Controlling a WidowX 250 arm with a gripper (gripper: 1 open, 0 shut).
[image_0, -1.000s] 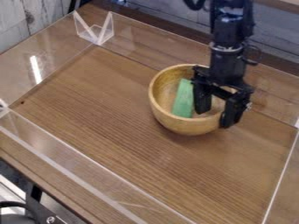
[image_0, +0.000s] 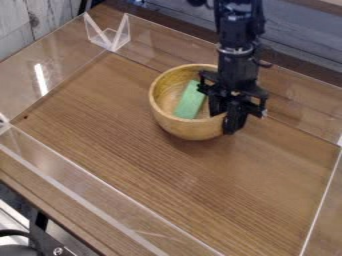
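Observation:
A round tan bowl (image_0: 181, 122) sits right of centre on the wooden table (image_0: 120, 170), with a green object (image_0: 191, 100) inside at its left. My dark gripper (image_0: 223, 112) is over the right part of the bowl, reaching down to its right rim. Its fingers are hard to make out; whether anything is between them cannot be seen clearly.
A clear plastic bracket-like piece (image_0: 110, 35) stands at the back left near the table's edge. The front and left of the table are bare. A dark cable lies at the bottom left corner.
The bowl has shifted slightly left. The gripper's spread dark lower parts have drawn in toward the bowl's right side and narrowed.

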